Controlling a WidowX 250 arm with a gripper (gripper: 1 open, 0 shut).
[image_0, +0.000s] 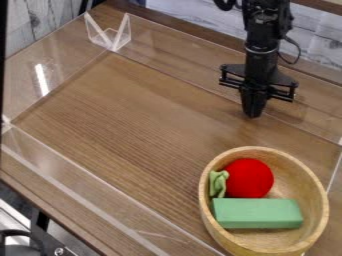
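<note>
The black robot arm comes down from the top right, and its gripper (251, 98) hangs low over the wooden table at the upper right. Its fingertips are shut close together near the tabletop, with nothing visible between them. A light wooden bowl (307, 178) at the lower right holds a red round object (250, 178), a green block (257, 213) and a small light-green item (218, 184).
A clear plastic or wire holder (110, 32) stands at the upper left of the table (120, 130). The middle and left of the table are otherwise bare. A table edge runs along the lower left, with a dark cable beyond it.
</note>
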